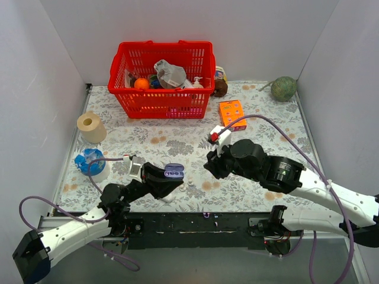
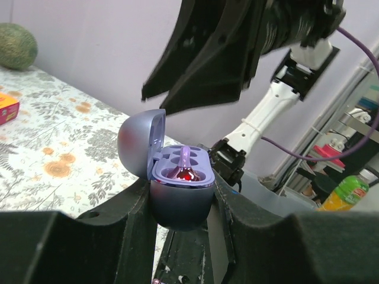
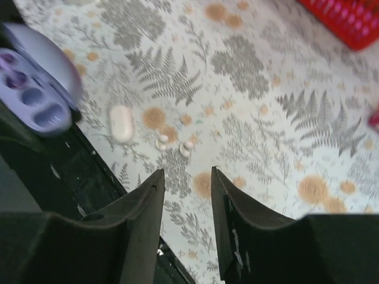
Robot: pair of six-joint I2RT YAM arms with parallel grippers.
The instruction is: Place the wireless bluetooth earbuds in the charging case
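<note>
A purple charging case with its lid raised is clasped by my left gripper. Its tray faces up and has several round openings. From the tray rises a purple post with a shiny red base; whether this is an earbud or part of the case I cannot tell. My right gripper is open and apart from the case, nothing between its fingertips. In the right wrist view two small white earbuds lie on the patterned cloth beside a white oblong piece.
Behind stands a red basket of mixed items, with an orange box to its right. A tan roll and a blue-topped item occupy the left side. Much of the central cloth is clear.
</note>
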